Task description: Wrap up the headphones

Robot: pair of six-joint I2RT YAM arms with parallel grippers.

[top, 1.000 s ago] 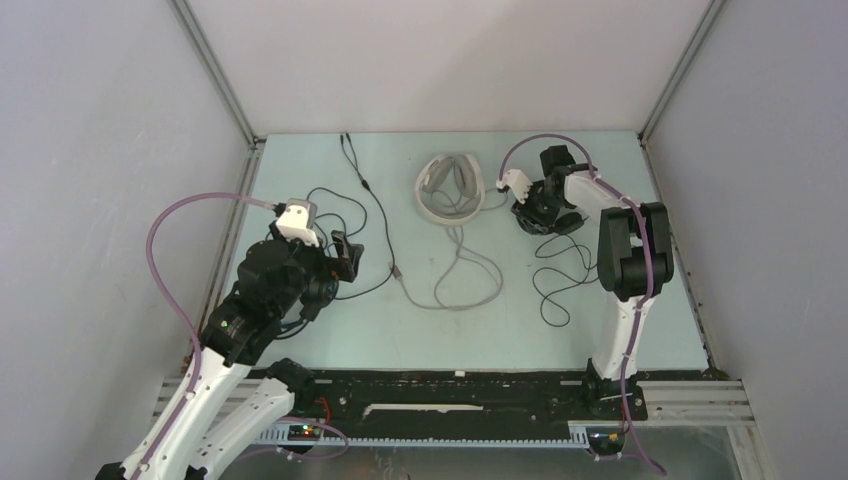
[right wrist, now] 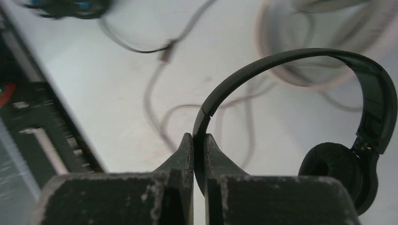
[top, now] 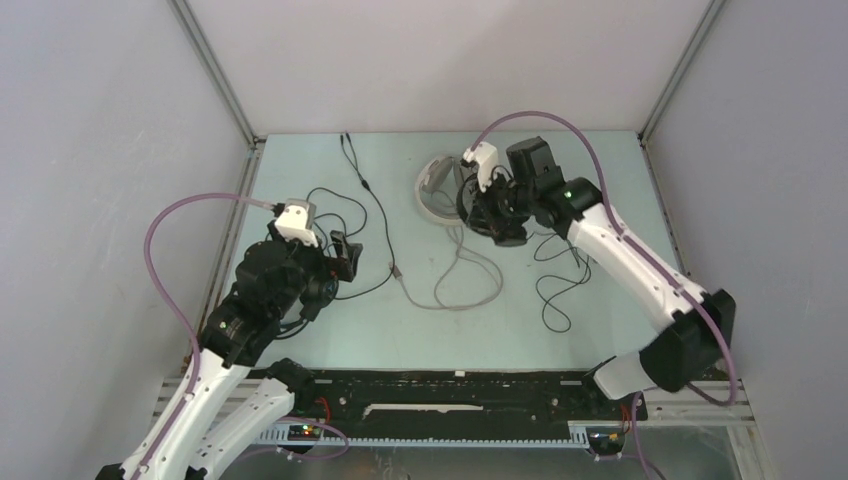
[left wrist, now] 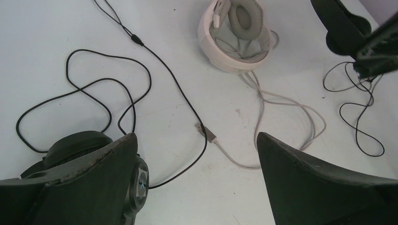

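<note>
In the right wrist view, my right gripper is shut on the band of the black headphones (right wrist: 281, 58). Their round ear cushion (right wrist: 331, 166) hangs at the lower right. From above, these headphones are held up beside the white headphones (top: 432, 208), partly in front of them. Their thin black cable (top: 553, 310) trails onto the table. At the left, my left gripper stands open, its fingers wide apart. Another black headset (left wrist: 77, 145) lies under the left finger, mostly hidden; its cable (left wrist: 150, 77) loops beyond it.
The white headphones' pale cable (top: 470, 305) loops over the middle of the table (top: 420, 345), with its USB plug (left wrist: 206, 132) by the black cable. Bare surface shows at the front centre. Frame walls (top: 90, 150) rise at the sides.
The right gripper has lifted the black headphones and carried them left and toward the white pair.
</note>
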